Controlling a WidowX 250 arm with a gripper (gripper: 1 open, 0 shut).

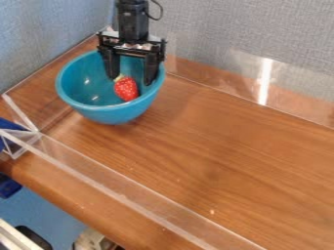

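A red strawberry (125,88) with a green top rests inside a cyan bowl (111,109) at the upper left of the wooden table. My black gripper (132,70) is open over the bowl, its fingers reaching down inside the rim on either side, just above the strawberry. Nothing visible is held between them.
The wooden table (222,166) is clear to the right and front. Grey padded walls stand behind and to the left. A clear low edging runs along the table, and a white-and-blue strapped object (16,137) is at the left edge.
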